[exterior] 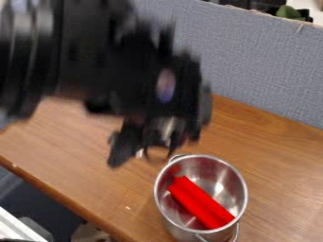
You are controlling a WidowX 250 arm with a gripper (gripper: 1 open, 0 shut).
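Note:
A red cylinder (pixel 199 201) lies tilted inside a metal pot (pixel 226 179) at the lower right of the camera view. My gripper (pixel 155 144) is blurred, up and to the left of the pot, apart from the red cylinder, with its fingers parted and nothing visible between them. The dark arm fills the upper left.
The wooden table (pixel 76 175) has free room left of the pot and to its upper right. A grey padded wall (pixel 259 76) runs along the back. The table's edge is at the lower left.

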